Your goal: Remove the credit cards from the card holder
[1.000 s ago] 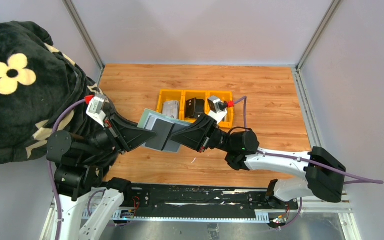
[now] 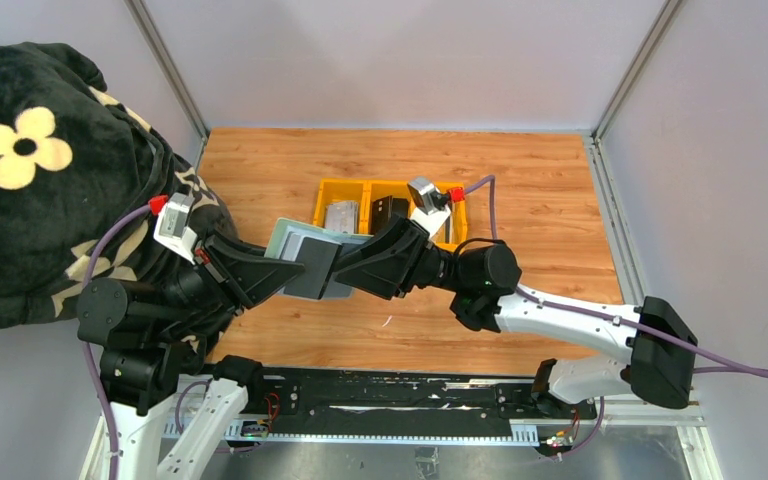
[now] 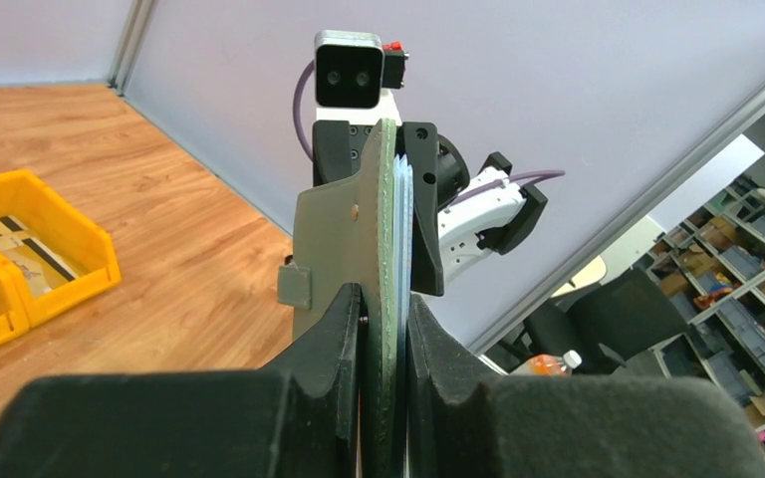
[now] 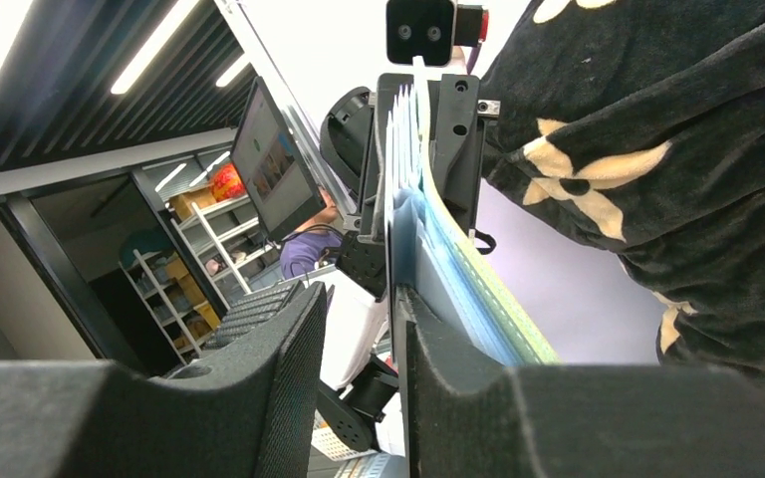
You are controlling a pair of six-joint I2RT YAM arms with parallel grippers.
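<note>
A pale green card holder [image 2: 285, 238] with grey sleeves is held up between the two arms. My left gripper is shut on its edge; in the left wrist view the green cover [image 3: 329, 234] and bluish sleeves stand upright between the fingers. A dark grey card or panel [image 2: 314, 266] shows on its face in the top view. My right gripper is part open at the holder's other side, one dark thin edge running between its fingers, close beside one finger [image 4: 420, 349]. The pale sleeves [image 4: 438, 264] fan outside that finger. Whether the dark edge is a card, I cannot tell.
Behind the holder, a yellow divided tray [image 2: 332, 188] with a black box [image 2: 385, 212] rests on the wooden table [image 2: 530, 200]. A dark flowered blanket [image 2: 60, 220] is heaped at the left. The table's right side is clear.
Over the last second my right gripper moved a little left. My left gripper keeps its hold and has shifted slightly left.
</note>
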